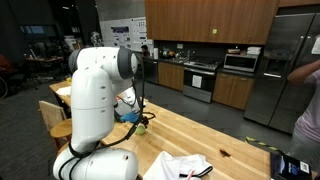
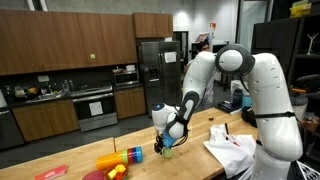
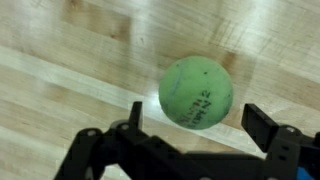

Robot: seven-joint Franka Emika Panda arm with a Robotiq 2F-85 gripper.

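A round green object with dark print on its top (image 3: 196,92) stands on the wooden table, seen from above in the wrist view. My gripper is open, one finger on each side of the green object's lower half, with a gap showing at its left. In exterior view 2 the gripper (image 2: 164,149) points down close over the green object (image 2: 167,153). The arm partly hides this spot in exterior view 1, where a bit of green (image 1: 141,129) shows below the gripper. Whether a finger touches it, I cannot tell.
Colourful cylinders (image 2: 120,158) and a red bowl (image 2: 94,175) lie to the left in exterior view 2. White cloth (image 2: 232,152) covers part of the table on the right. The table's middle (image 1: 195,135) is mostly clear. A person's arm (image 1: 306,75) shows at the right edge.
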